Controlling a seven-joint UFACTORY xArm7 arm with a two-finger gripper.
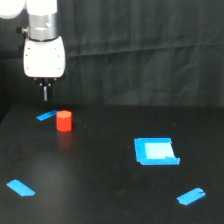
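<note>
A small red block (64,121) stands on the black table toward the back left. Above it and slightly to its left hangs my gripper (45,92), below the white hand (44,60). The gripper is apart from the block and clear of the table. Its fingers look like a thin dark shape against the dark backdrop, too small to show whether they are open or shut. I see nothing held there.
A white square (158,151) outlined in blue tape lies at the right. Blue tape strips mark the table at the back left (47,115), front left (20,188) and front right (190,196). The middle of the table is bare. A black curtain (140,50) hangs behind.
</note>
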